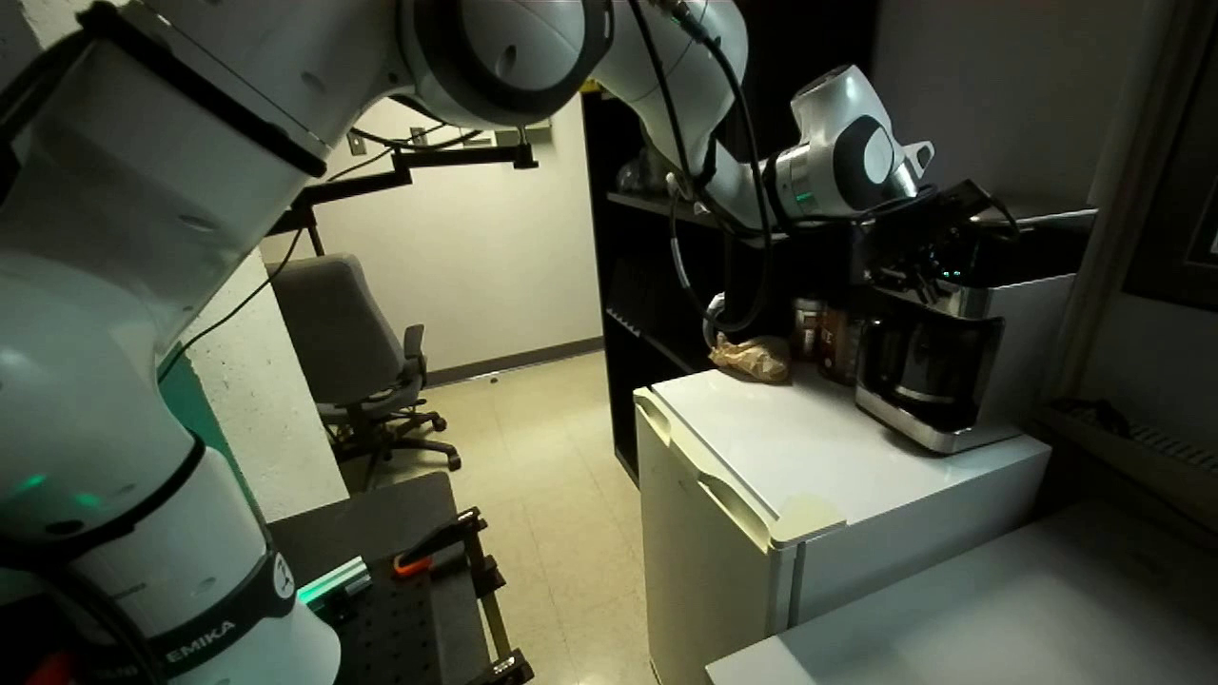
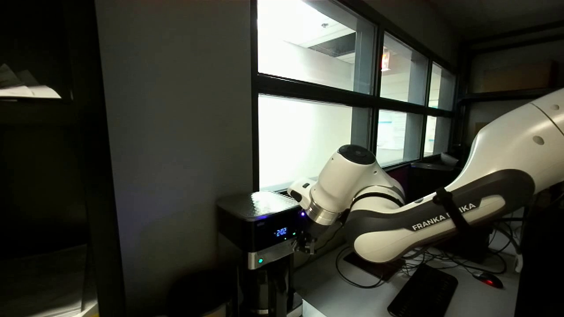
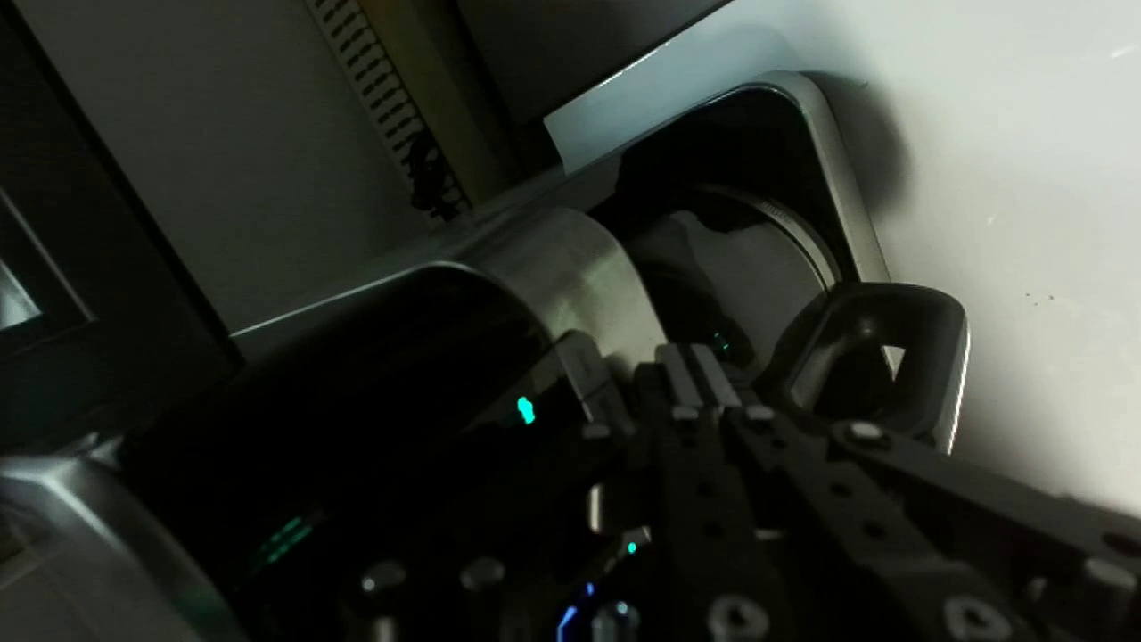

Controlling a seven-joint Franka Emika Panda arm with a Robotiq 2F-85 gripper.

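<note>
A black and silver coffee maker (image 1: 1033, 331) stands on the white mini fridge, its glass carafe (image 1: 927, 363) seated inside. My gripper (image 1: 922, 285) is right at the upper front of the machine, angled downward. In exterior view 2, the gripper (image 2: 305, 245) sits beside the control panel, near the lit display (image 2: 280, 231) and a green-lit button (image 2: 260, 260). The wrist view has the shut gripper close to the steel band (image 3: 583, 273), with nothing showing between its fingers; whether they touch the panel, I cannot tell. The black carafe handle (image 3: 936, 332) lies beyond the fingertips.
A crumpled brown bag (image 1: 754, 358) and jars (image 1: 839, 342) sit behind on the fridge top (image 1: 788, 440), whose front part is clear. A wall and window stand behind the machine. A keyboard (image 2: 424, 290) and cables lie on the desk.
</note>
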